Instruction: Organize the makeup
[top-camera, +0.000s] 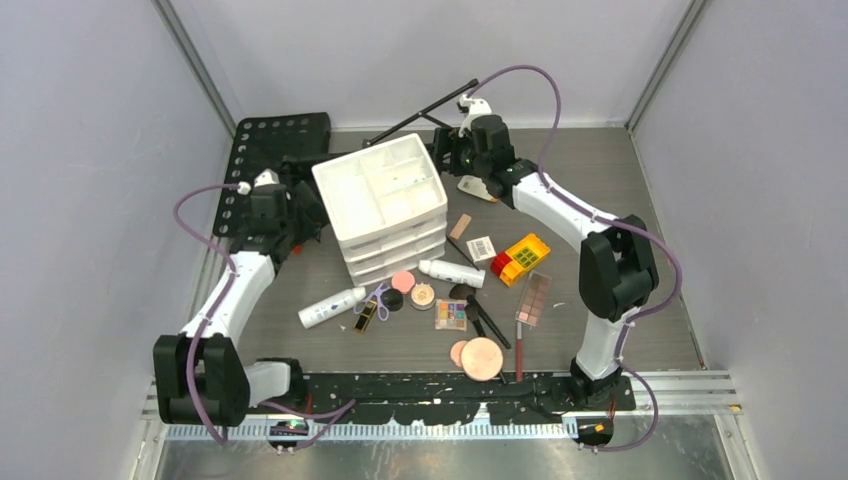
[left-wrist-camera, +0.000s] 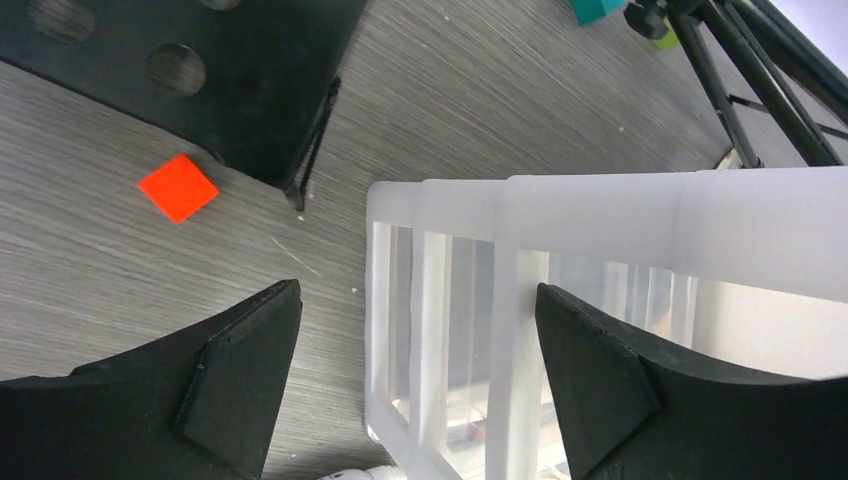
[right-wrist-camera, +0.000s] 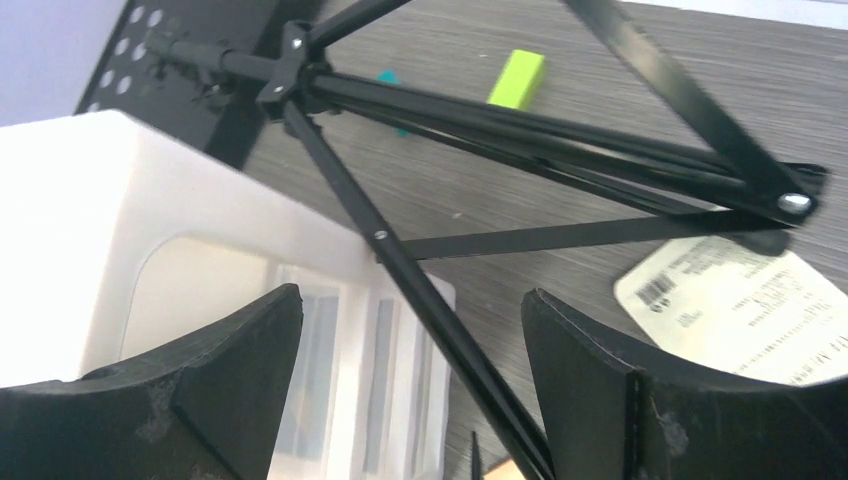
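A white drawer organizer (top-camera: 379, 190) stands at the table's middle back. My left gripper is open at its left side, the right finger against the clear plastic frame. My right gripper is open beside the organizer's other side, with a black tubular stand (right-wrist-camera: 420, 305) crossing between its fingers. Makeup lies in front: a pink compact (top-camera: 403, 281), colorful palette (top-camera: 450, 314), long palette (top-camera: 532, 298), large round compact (top-camera: 482, 359), brushes (top-camera: 487, 322), white bottles (top-camera: 330, 306) and a black rectangular item (top-camera: 365, 318).
A perforated black board (top-camera: 250, 140) is at back left, near a red block (left-wrist-camera: 178, 188). A yellow toy (top-camera: 525, 257) lies right of the makeup. Scissors (top-camera: 379, 300) lie among the items. Some bare table shows at the right.
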